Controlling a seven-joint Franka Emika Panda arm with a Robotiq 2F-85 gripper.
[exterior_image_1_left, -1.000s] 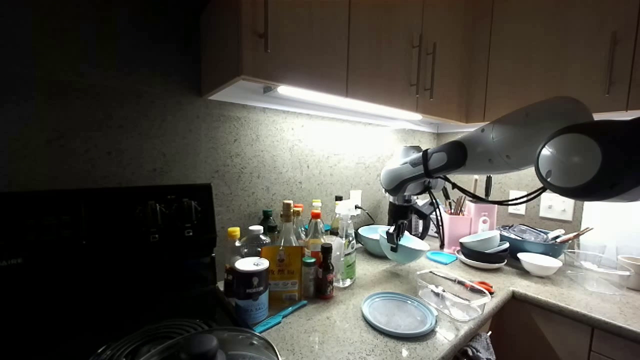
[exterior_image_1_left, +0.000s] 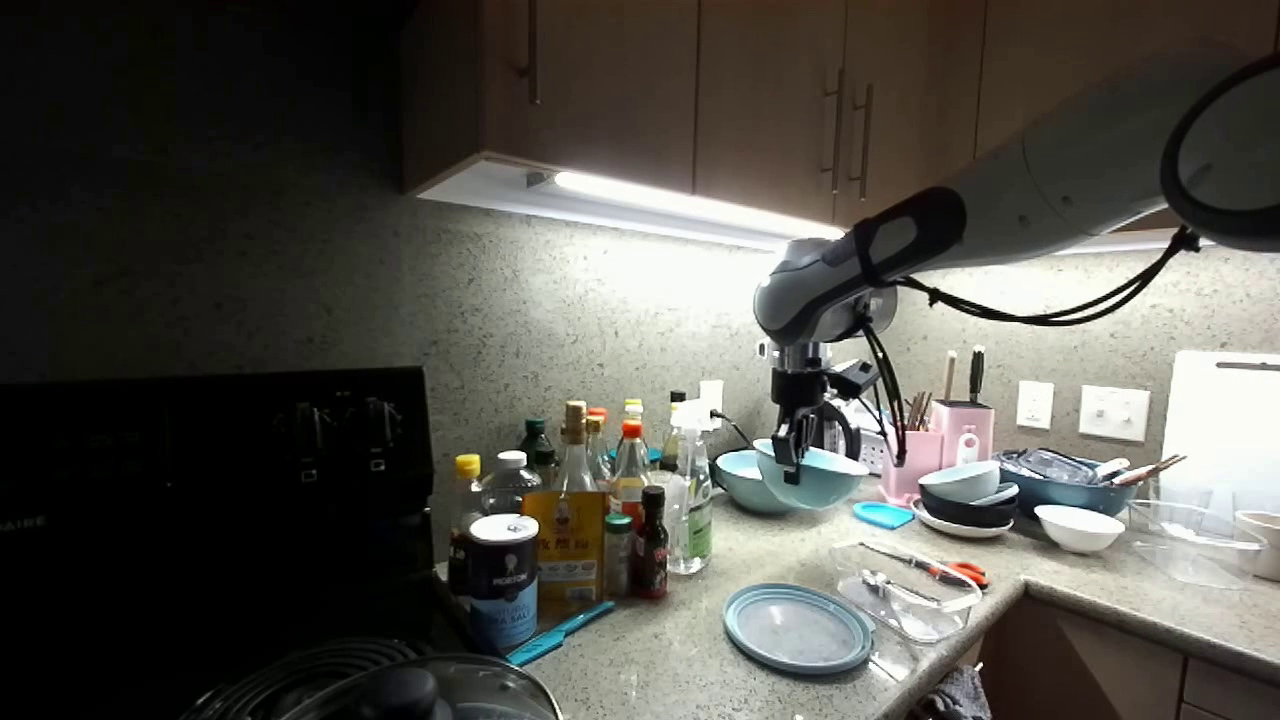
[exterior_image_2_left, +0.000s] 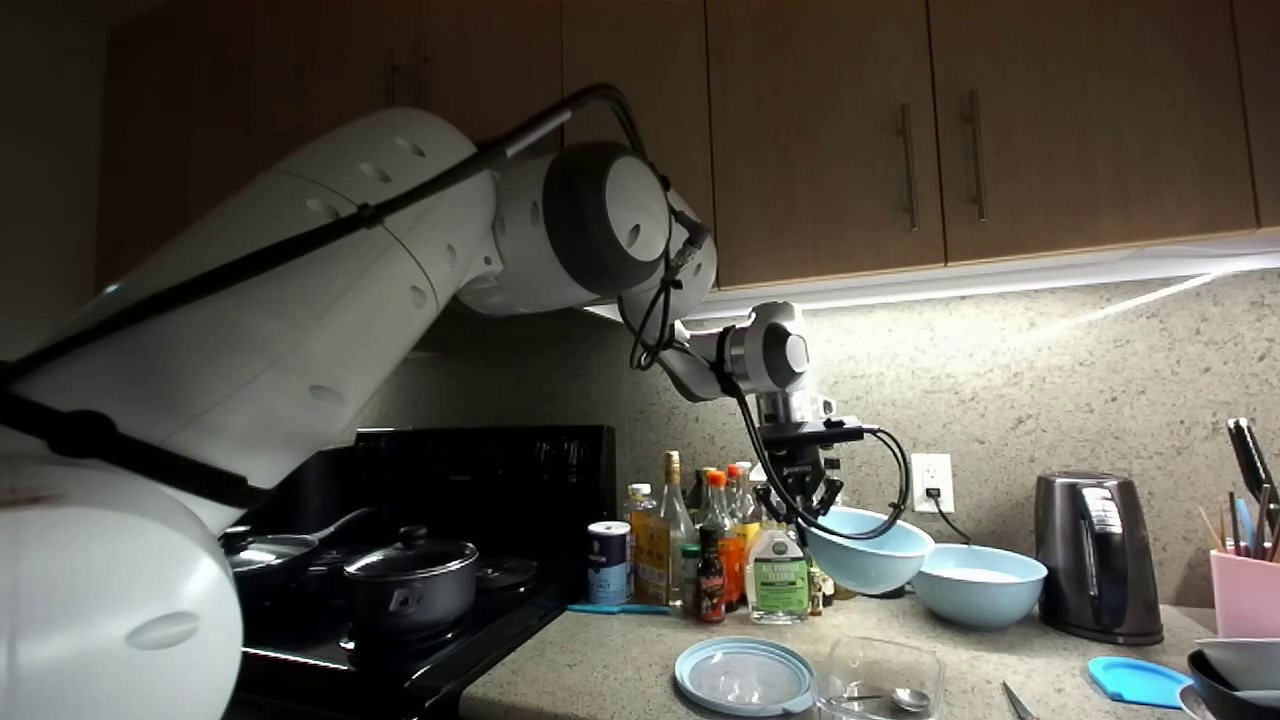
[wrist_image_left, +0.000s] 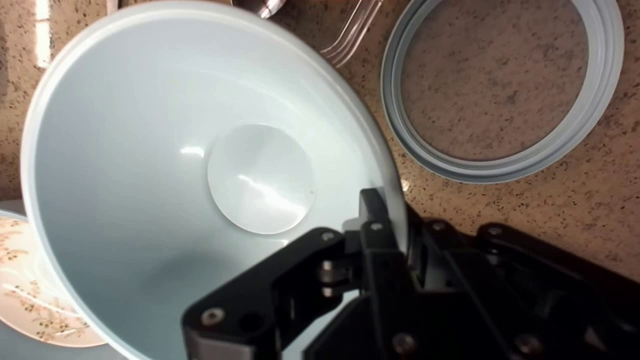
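A light-blue bowl (wrist_image_left: 168, 108) hangs tilted above the counter, with my gripper shut on its rim. One finger (wrist_image_left: 375, 207) lies inside the bowl wall and the other is on the outside, mostly hidden. The bowl's inside looks empty in the wrist view. Exterior view 2 shows the held bowl (exterior_image_2_left: 870, 554) just left of a second light-blue bowl (exterior_image_2_left: 981, 588) resting on the counter. A round blue-rimmed lid (exterior_image_1_left: 800, 629) lies flat on the counter, nearer the front.
A clear container (exterior_image_1_left: 906, 588) with utensils sits right of the lid. Several bottles (exterior_image_2_left: 714, 540) crowd the left along the wall. A black kettle (exterior_image_2_left: 1098, 558) stands right of the resting bowl. In the wrist view, a flower-patterned plate (wrist_image_left: 42, 300) shows at lower left.
The arm has risen and my gripper has lifted the bowl slightly higher, with its tilt changed. The lid, container and resting bowl have stayed put.
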